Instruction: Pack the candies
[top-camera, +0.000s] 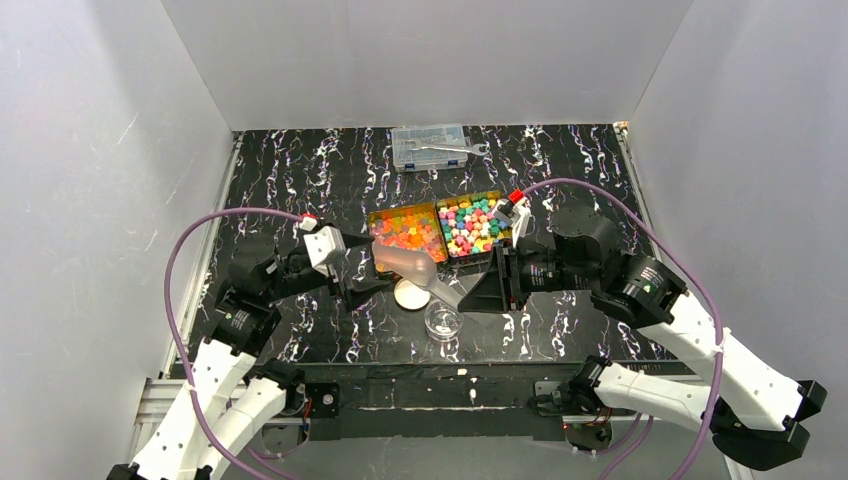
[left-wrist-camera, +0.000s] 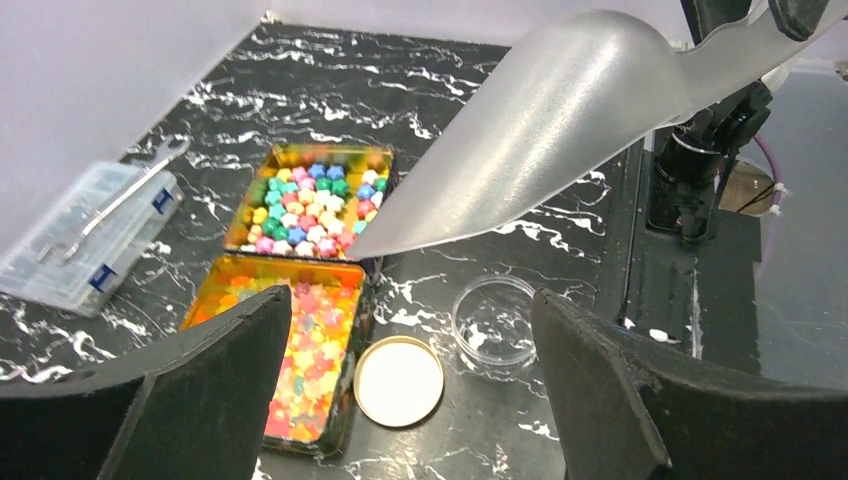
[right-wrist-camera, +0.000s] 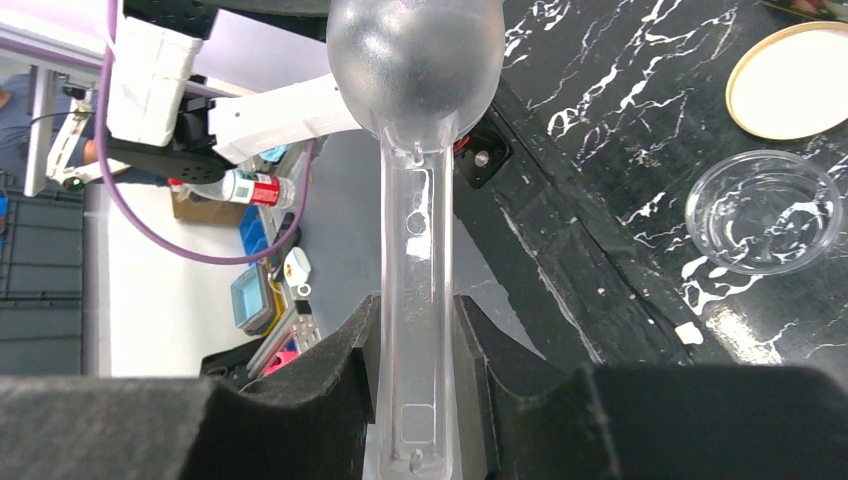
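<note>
A translucent scoop (top-camera: 405, 262) hangs above the table, its handle clamped in my shut right gripper. Its wide end points toward my left gripper (top-camera: 368, 265), which is open with its fingers well apart. Nothing lies between those fingers; the left wrist view shows the scoop's outer side (left-wrist-camera: 540, 125) beyond them. The scoop carries no candies. Orange candies (left-wrist-camera: 310, 370) fill one tray, and multicoloured candies (left-wrist-camera: 310, 210) fill the tray beside it. A round clear jar (right-wrist-camera: 765, 212) stands uncovered on the table. Near it lies a pale, gold-rimmed lid (left-wrist-camera: 399, 382).
At the back of the table is a clear organiser box (top-camera: 428, 150) with a metal wrench (top-camera: 450, 149) on top. Bare marble surface extends to both sides of the trays, and a dark front edge (top-camera: 450, 375) bounds the table.
</note>
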